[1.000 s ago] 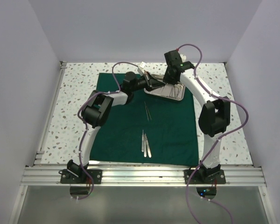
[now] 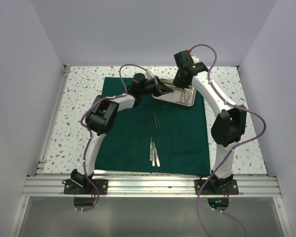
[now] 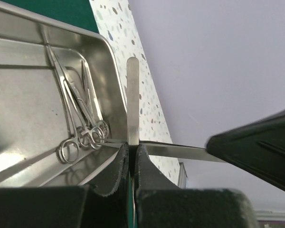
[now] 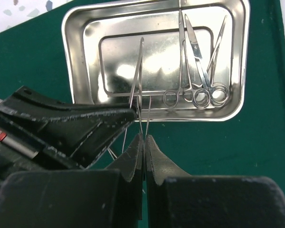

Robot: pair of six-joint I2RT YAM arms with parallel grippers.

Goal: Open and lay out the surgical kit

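Note:
My left gripper is shut on slim metal tweezers, whose blade rises from the fingertips. In the right wrist view these tweezers reach over the tray. Close beside it, my right gripper is shut, with thin metal legs spreading from its fingertips like a second pair of tweezers. Those metal legs cross behind the left tweezers in the left wrist view. Scissors and clamps lie at one side of the tray.
On the green cloth lie thin tweezers at the middle and several slim handled instruments nearer the front. Cloth is bare around them. Both arms meet over the tray, close together.
My right gripper and forearm have shifted slightly to the right. The left arm has barely moved; the tray and laid-out instruments are unchanged.

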